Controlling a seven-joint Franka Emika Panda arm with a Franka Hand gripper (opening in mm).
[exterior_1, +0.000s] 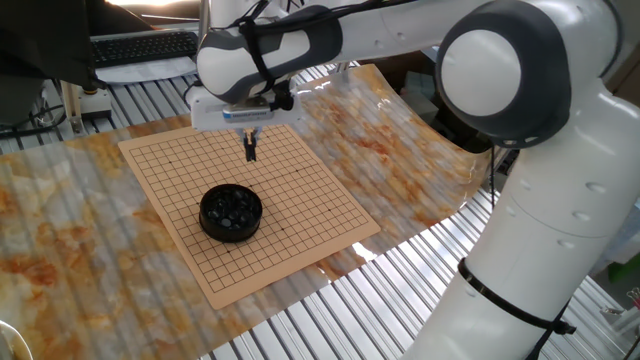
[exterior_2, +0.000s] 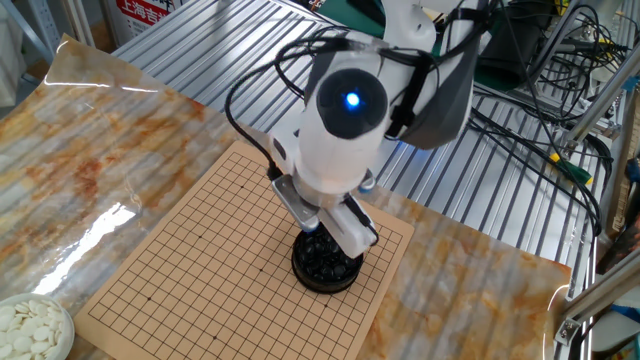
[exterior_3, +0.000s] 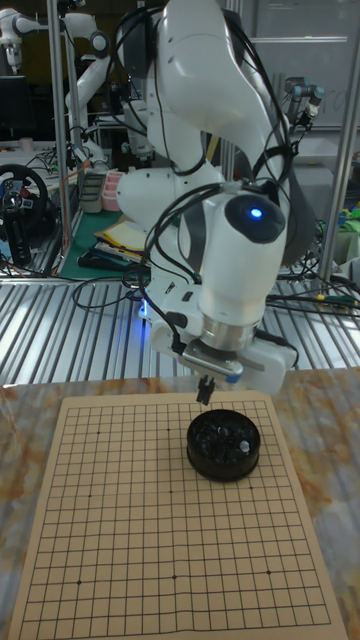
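Note:
A round black bowl (exterior_1: 231, 213) full of glossy black stones (exterior_3: 222, 437) stands on the tan gridded board (exterior_2: 200, 290). My gripper (exterior_1: 250, 158) hangs above the board, its dark, narrow fingers pointing down and close together. From exterior view 1 it appears beyond the bowl and a little to its right; in exterior view 3 the gripper (exterior_3: 203, 401) shows just up and left of the bowl's rim. Whether the fingers meet or hold anything small is too fine to make out. In exterior view 2 the hand (exterior_2: 335, 215) hides the fingertips and covers part of the bowl.
A white bowl of white stones (exterior_2: 32, 328) sits at the left edge in exterior view 2, off the board. Marble-patterned sheeting (exterior_1: 70, 220) surrounds the board. Apart from the black bowl, the board's surface is bare. Ribbed metal tabletop (exterior_1: 380, 300) extends past the sheet.

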